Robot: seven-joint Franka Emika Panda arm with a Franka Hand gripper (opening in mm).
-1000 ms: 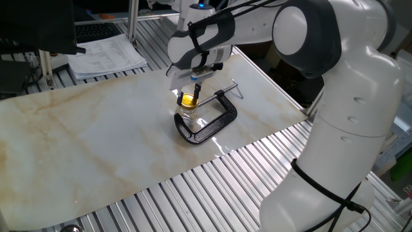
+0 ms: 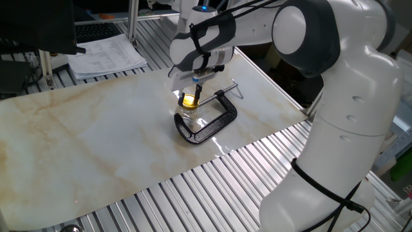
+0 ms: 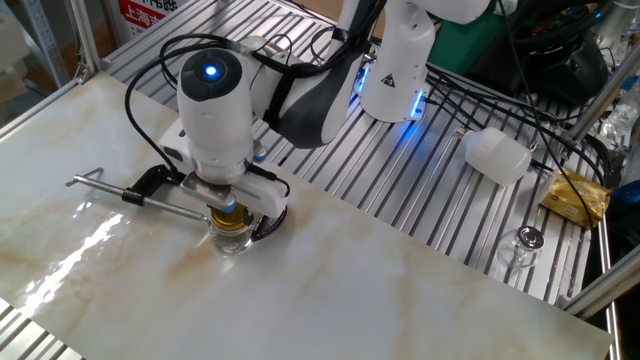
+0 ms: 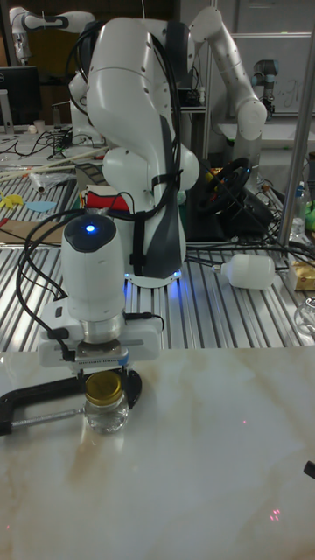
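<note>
A clear jar (image 3: 232,240) with a gold lid (image 4: 103,388) stands upright on the marble-patterned board. Over it is my gripper (image 2: 190,98), pointing down, with one dark finger on each side of the lid in exterior view 1. The fingers look very near the lid; whether they press on it cannot be made out. A black C-clamp (image 2: 212,127) lies around the jar, its metal screw (image 3: 170,207) reaching to the jar's side. The arm hides part of the clamp in exterior view 2.
The marble-patterned board (image 2: 84,142) is largely bare. On the slatted metal table stand a small glass jar (image 3: 521,247), a white bottle (image 3: 497,156) and a yellow packet (image 3: 575,198). Papers (image 2: 106,57) lie at the back left.
My gripper has shifted very slightly down and right over the lid, and the lid looks brighter. The jar and clamp have not visibly moved.
</note>
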